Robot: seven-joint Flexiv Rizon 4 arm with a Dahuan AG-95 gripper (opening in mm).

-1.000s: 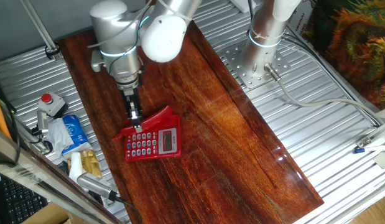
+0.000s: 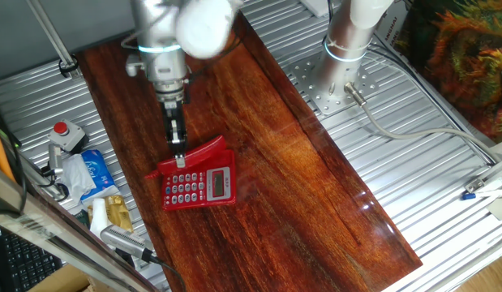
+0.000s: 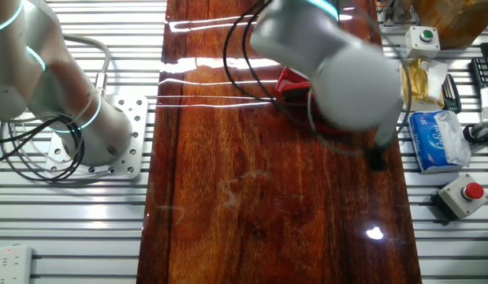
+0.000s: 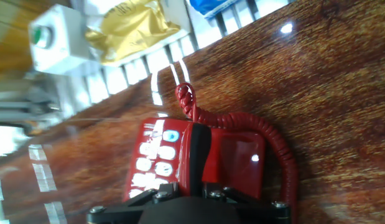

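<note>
The red desk telephone (image 2: 199,195) rests on the wooden table, its keypad and small display facing up. Its red handset (image 2: 203,152) runs along the side nearest the arm. At the handset's middle is my gripper (image 2: 180,161), pointing down. From the wrist, the handset (image 4: 196,152) reaches down between the two fingers of my gripper; whether they press on it cannot be made out. A coiled red cord (image 4: 242,119) curves round the phone's right side. In exterior view 2 the arm covers most of the phone (image 3: 291,81) and hides the fingertips.
Along the table's edge lie a blue-and-white tissue pack (image 2: 95,174), a gold packet (image 2: 118,212) and a red-button box (image 2: 66,135). My arm's base (image 2: 336,85) stands on the slatted metal surface. Much of the wooden tabletop (image 2: 315,215) is clear.
The arm's upper part has swung right and upward in exterior view 1, and the gripper stands more upright, its tip slightly higher. The telephone base has not moved.
</note>
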